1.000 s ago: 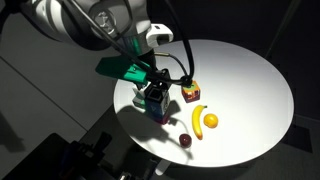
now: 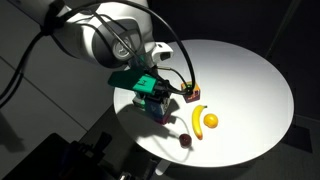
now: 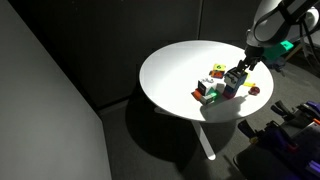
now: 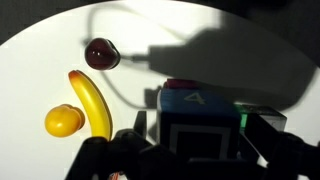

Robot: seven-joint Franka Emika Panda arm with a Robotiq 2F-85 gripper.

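Observation:
My gripper points down over a blue block (image 4: pixel 196 103) marked with a 4, and its open fingers stand to either side of the block's upper part. Red shows just behind the blue block's far edge in the wrist view. From the second exterior view, the gripper (image 3: pixel 237 74) sits on top of a tall dark block or stack (image 3: pixel 231 90); whether the fingers touch it cannot be told. In the first exterior view the arm covers most of that block (image 2: pixel 158 109).
A green-sided block (image 4: pixel 268 117) stands close by the right finger. A banana (image 4: pixel 92 105), an orange (image 4: pixel 64 121) and a dark red fruit (image 4: pixel 101 54) lie to the left. A colourful block (image 2: pixel 191 92) stands farther off. The round white table (image 2: pixel 250 90) is otherwise largely clear.
In the first exterior view the arm has come down toward the blue block, and more of the block is now covered. The fruit and the colourful block have stayed put.

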